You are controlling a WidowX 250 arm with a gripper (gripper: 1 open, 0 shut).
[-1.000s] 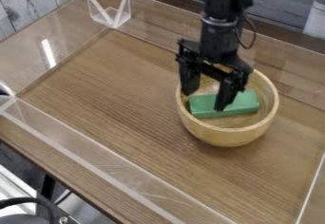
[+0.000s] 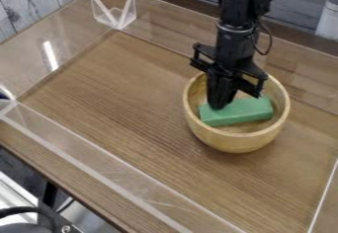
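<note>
A wide tan bowl (image 2: 238, 138) stands on the wooden table, right of centre in the camera view. Inside it lies a green block (image 2: 243, 111). My dark gripper (image 2: 218, 101) reaches down from above into the left part of the bowl, its tips at the block's left end. The fingers look close together; nothing is between them.
The wooden table (image 2: 106, 138) is clear to the left and front of the bowl. A white container (image 2: 326, 20) stands at the back right corner, and clear plastic pieces (image 2: 117, 10) sit at the back left edge.
My gripper has drawn together from a wider stance a second ago, in the bowl at the green block. Its fingers missed the green block and shut with nothing between them.
</note>
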